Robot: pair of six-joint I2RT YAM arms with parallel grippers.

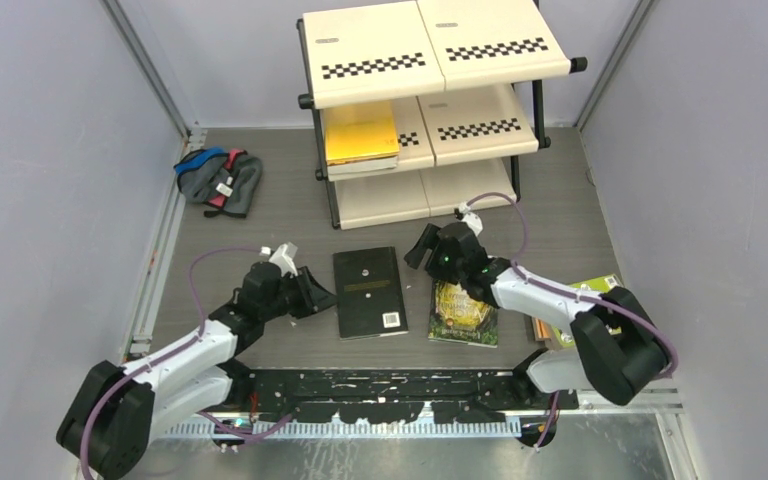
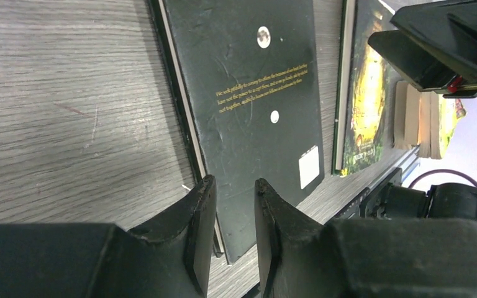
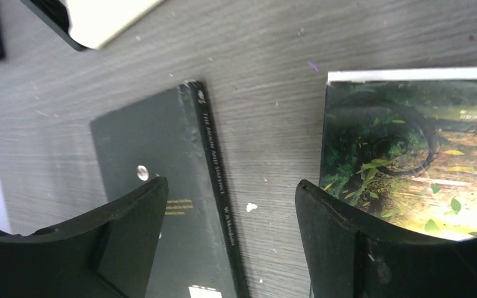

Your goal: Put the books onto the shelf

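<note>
A black book (image 1: 368,290) lies flat on the floor, its yellow lettering and white label clear in the left wrist view. Beside its left edge is my left gripper, fingers partly open and nothing between the fingers. My right gripper (image 1: 419,247) hovers between the black book and a green illustrated book (image 1: 463,322), which its arm partly covers. In the right wrist view its fingers (image 3: 136,217) stand wide apart, with only floor and the black book's spine side below. A yellow book stack (image 1: 362,135) rests on the shelf's middle level.
The cream three-level shelf (image 1: 380,205) stands behind the books. Several books (image 1: 600,287) lie at the right under the right arm. A grey bag (image 1: 222,182) sits at the back left. Bare floor shows between bag and shelf.
</note>
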